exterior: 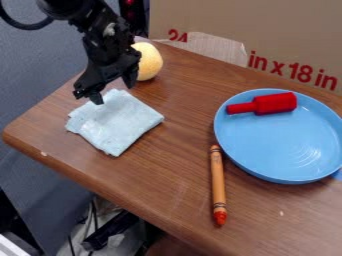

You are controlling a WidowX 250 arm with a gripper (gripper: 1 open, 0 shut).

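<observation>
My gripper hangs at the top left, just above the far-left edge of a folded pale cloth; whether its fingers are apart or closed is hard to tell. A yellow round object sits behind it, partly hidden by the arm. To the right, a blue plate holds a red cylinder with a thinner handle. An orange crayon-like stick lies beside the plate, pointing toward the front.
The wooden table has bare room at the front and between cloth and plate. Its left edge drops to the floor. A cardboard panel stands along the back.
</observation>
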